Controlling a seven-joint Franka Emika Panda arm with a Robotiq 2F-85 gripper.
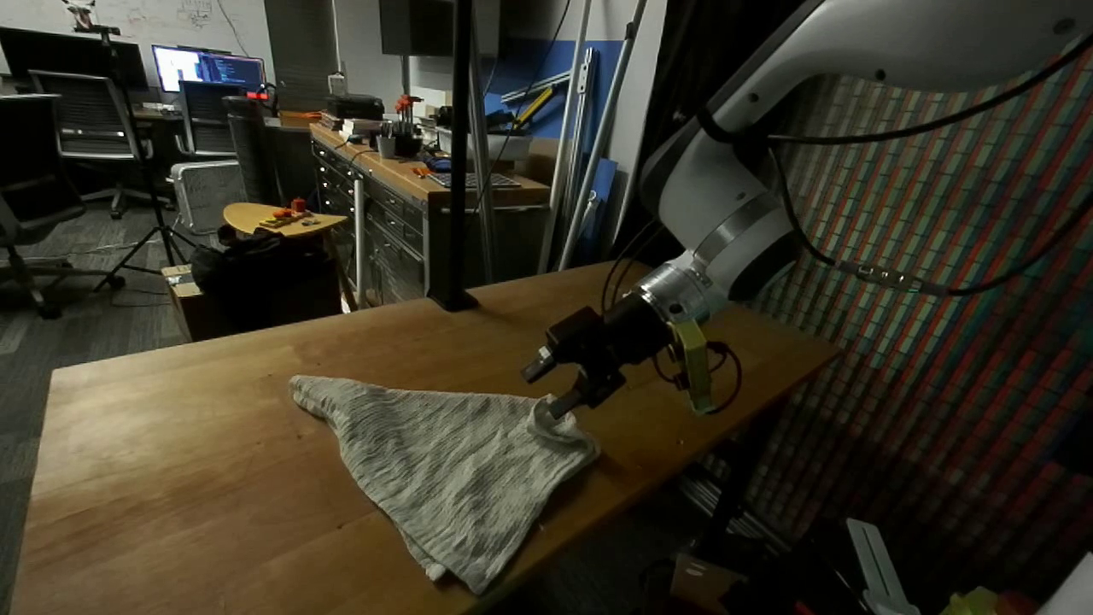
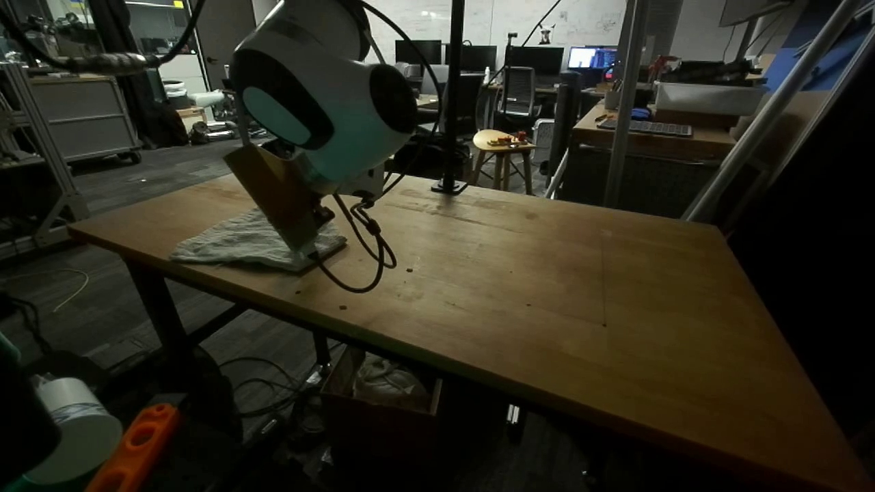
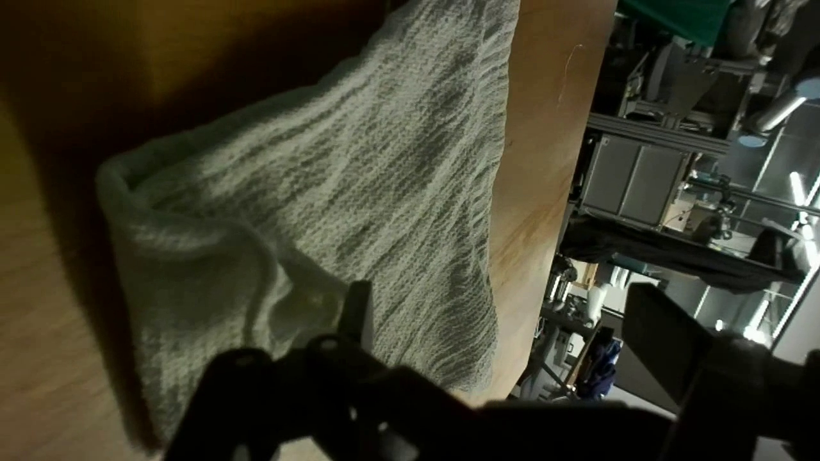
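A pale grey, ribbed cloth lies spread in a rough triangle on the wooden table, with a curled fold at its right corner. My gripper is open and tilted over that corner. Its lower finger reaches down to the fold, while the upper one stands clear above the table. The wrist view has one finger against the folded part of the cloth and the other finger far apart from it. Whether the lower fingertip sits inside the fold I cannot tell. In exterior view 2 the arm hides the gripper and part of the cloth.
A black post rises from the table's back edge. One edge of the cloth lies close to the table's front edge. The table is bare on the side away from the cloth. A cable loop hangs from the wrist.
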